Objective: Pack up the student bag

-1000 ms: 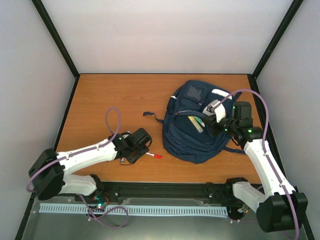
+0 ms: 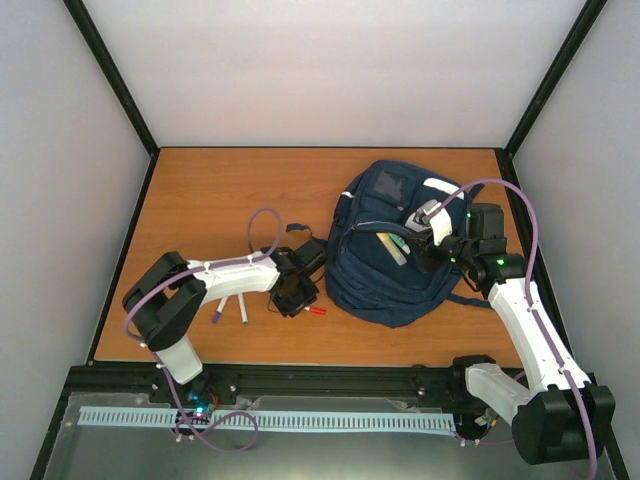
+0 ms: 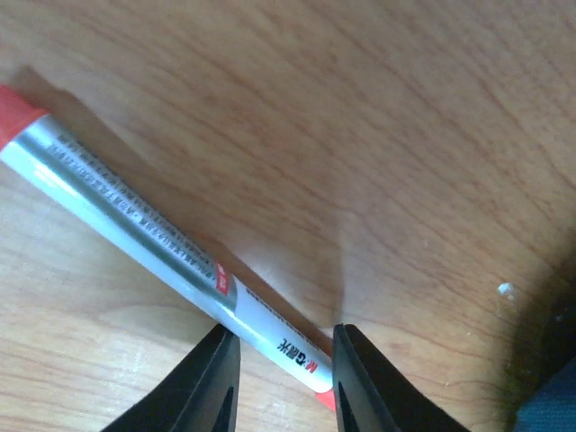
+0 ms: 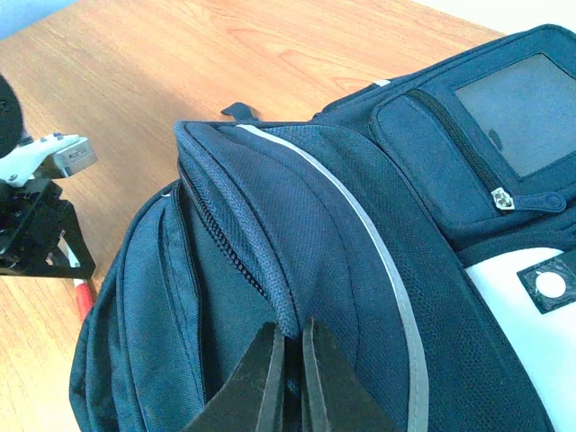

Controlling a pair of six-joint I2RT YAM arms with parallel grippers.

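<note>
A white marker with red ends (image 3: 180, 252) lies on the table, running diagonally through the left wrist view. My left gripper is part open, with the marker's lower end between its fingers; whether they touch it is unclear. The navy backpack (image 2: 375, 290) lies on the right half of the table, its front pocket partly open with a yellow item (image 2: 392, 249) and a green item (image 2: 400, 242) in it. My right gripper is shut on the fabric edge of the pocket opening (image 4: 279, 279).
Two more markers, a purple-ended one (image 2: 219, 309) and a white one (image 2: 243, 308), lie left of the left gripper. A backpack strap (image 2: 300, 229) reaches out to the left. The table's back left area is clear.
The left arm has moved right and its gripper now sits over the red-ended marker, uncovering the two other markers. The right arm and backpack have stayed in place.
</note>
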